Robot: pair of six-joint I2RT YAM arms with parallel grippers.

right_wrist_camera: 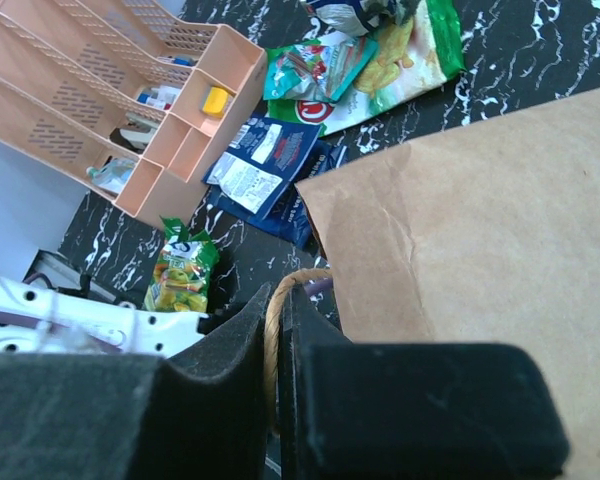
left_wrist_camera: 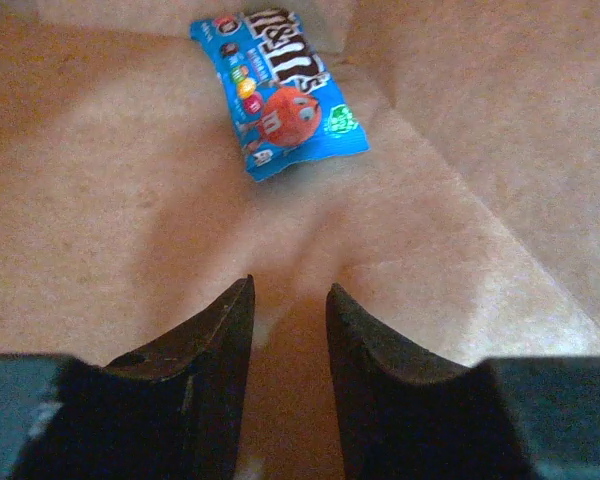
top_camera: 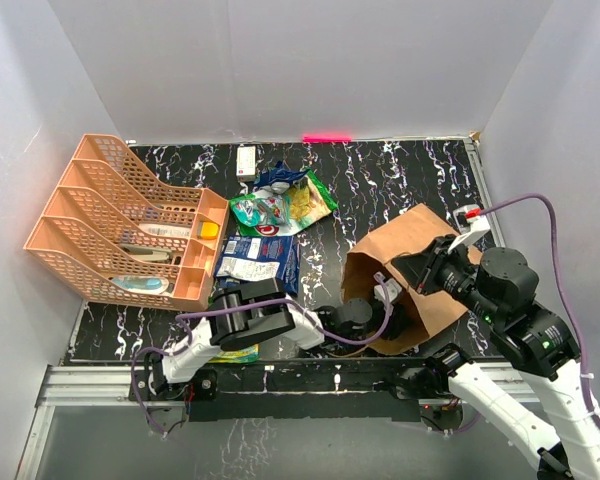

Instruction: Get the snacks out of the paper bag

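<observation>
The brown paper bag lies on its side at the right of the table. My left gripper is inside it, part open with nothing between its fingers; a blue M&M's packet lies ahead on the bag's paper. My right gripper is shut on the bag's twisted handle at the bag's mouth. Outside lie blue packets, a green chip bag, a teal packet and another green packet by the left arm.
A peach plastic organizer with small items fills the left of the table. A small white box stands at the back. Bare marble table shows behind the bag.
</observation>
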